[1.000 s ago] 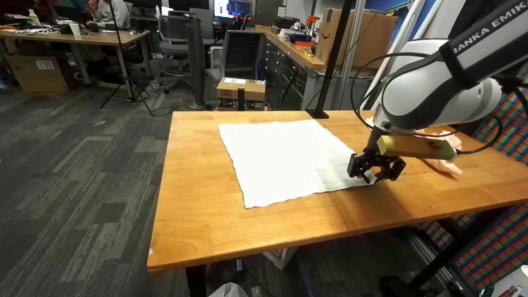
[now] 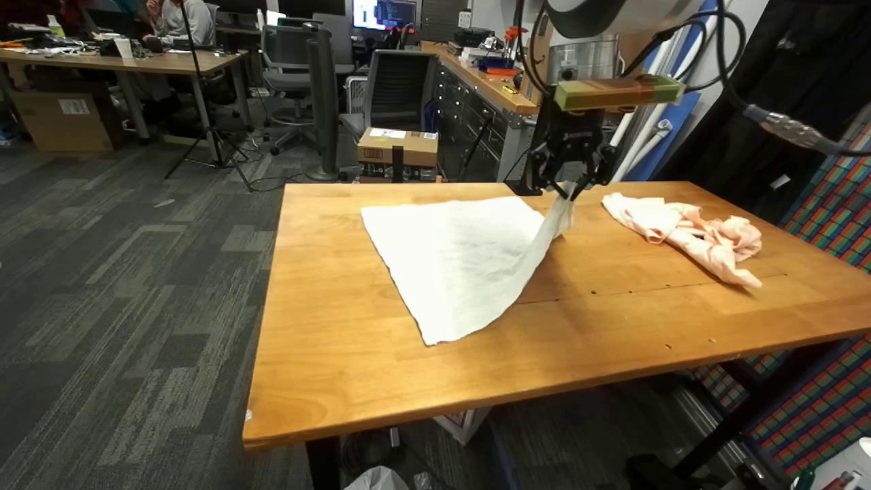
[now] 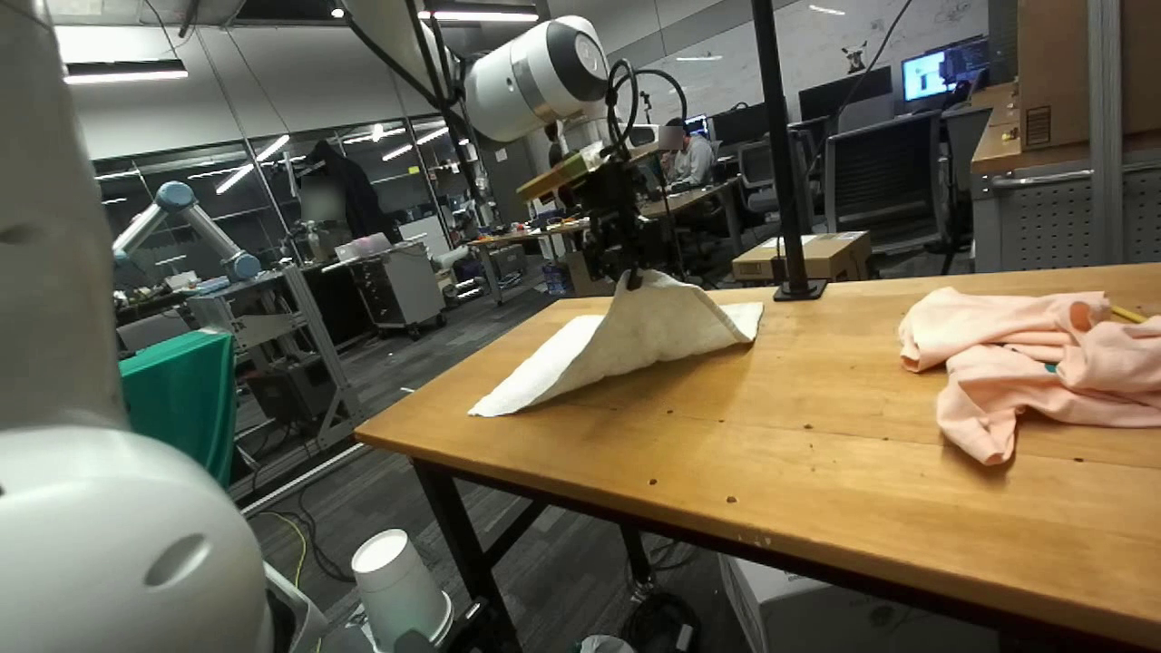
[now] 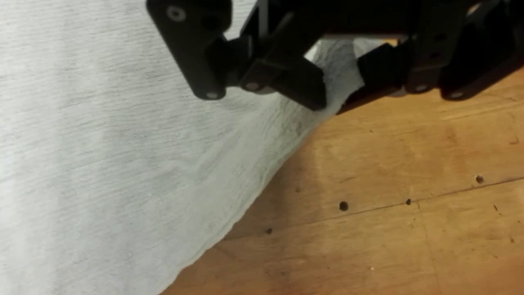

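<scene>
A white cloth (image 2: 465, 253) lies partly flat on the wooden table, one corner lifted well above the surface. My gripper (image 2: 569, 189) is shut on that raised corner, near the table's far side. In the second exterior view the cloth (image 3: 642, 326) rises to a peak under the gripper (image 3: 633, 281). From the wrist, a strip of the cloth (image 4: 123, 162) runs up between the two dark fingertips of the gripper, its edge slanting across bare wood.
A crumpled peach cloth (image 2: 694, 233) lies on the right side of the table. A black post (image 3: 785, 163) stands at the table's far edge. Bare wood lies in front of the white cloth and to its left.
The gripper has risen and moved toward the table's far side, carrying the cloth's near right corner. The cloth, flat apart from that corner, now curves up to the fingers.
</scene>
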